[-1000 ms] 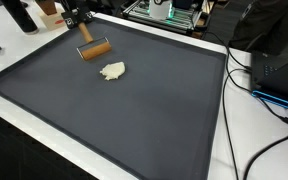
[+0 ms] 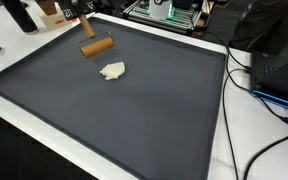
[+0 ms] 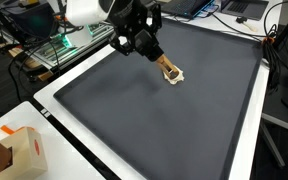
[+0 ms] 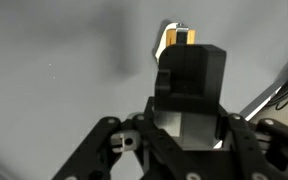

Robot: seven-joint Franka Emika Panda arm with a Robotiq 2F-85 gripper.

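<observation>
A wooden roller with a wooden handle is near the far left of the grey mat. My gripper is shut on the handle's upper end. In the second exterior view the gripper reaches down from the upper left and the roller tool slants below it. A pale, flat, ragged piece of dough lies on the mat, just nearer the camera than the roller. Another sliver of the dough shows behind the tool. In the wrist view the black fingers hide most of the tool.
Most of the mat is bare, with a raised dark rim around it. At the right, a black device with cables sits off the mat. A beige box stands at the near left corner in the second exterior view.
The roller has risen slightly and its barrel has tilted a little in the first exterior view. The gripper has shifted up with it. The dough has stayed where it was.
</observation>
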